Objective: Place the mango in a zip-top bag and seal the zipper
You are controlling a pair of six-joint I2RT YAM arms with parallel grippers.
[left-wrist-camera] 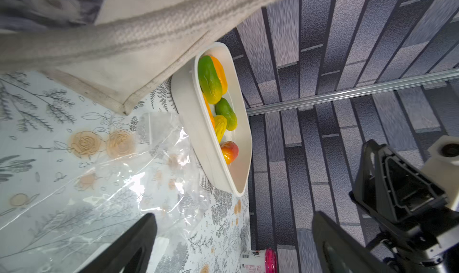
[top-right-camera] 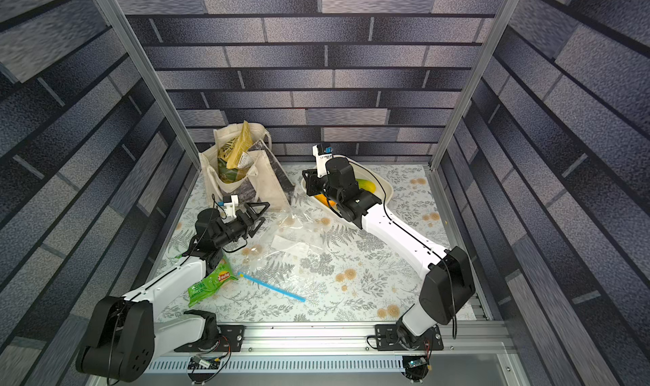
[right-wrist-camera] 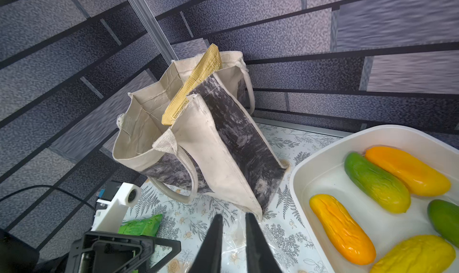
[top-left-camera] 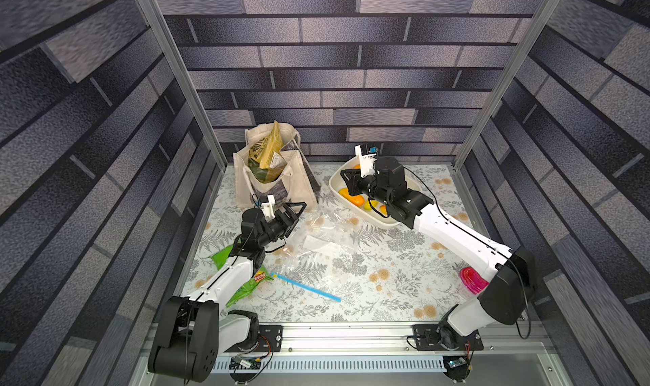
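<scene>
Several mangoes lie in a white tray (right-wrist-camera: 306,191) at the back right: a green-yellow mango (right-wrist-camera: 377,182), orange ones (right-wrist-camera: 341,227) and a yellow one (right-wrist-camera: 416,256) among them. The clear zip top bag (left-wrist-camera: 143,186) lies flat on the table; its blue zipper strip (top-left-camera: 308,287) has a yellow slider at the left end. My left gripper (top-left-camera: 298,218) is open above the bag's left side, nothing between its fingers. Up over the tray's left edge, my right gripper (top-left-camera: 347,183) is open by a narrow gap, its fingers (right-wrist-camera: 216,237) empty.
A cloth tote bag (right-wrist-camera: 200,143) holding yellow packets stands at the back left, close beyond my left gripper. A green snack packet (top-left-camera: 247,288) lies under the left arm. At the right sits a jar with a pink lid (top-left-camera: 472,279). The front middle is free.
</scene>
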